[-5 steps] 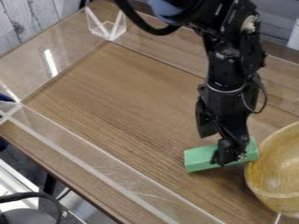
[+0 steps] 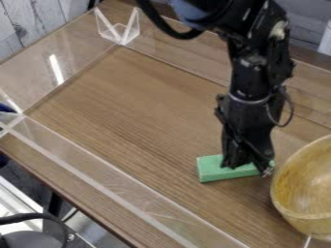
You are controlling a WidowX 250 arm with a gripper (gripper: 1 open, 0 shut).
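The black robot arm reaches down from the top to my gripper, whose tips are low over a green rectangular block on the wooden table. The gripper looks shut; whether it touches the block is unclear, and part of the block is hidden behind it.
A large tan bowl stands at the right edge, close beside the block. A clear plastic object is at the back left. The table's middle and left are clear, with a dark area and cable beyond the front-left edge.
The block sits slightly farther back and left than before, with less of it visible. The gripper has narrowed and shifted slightly up from its lower position over the block.
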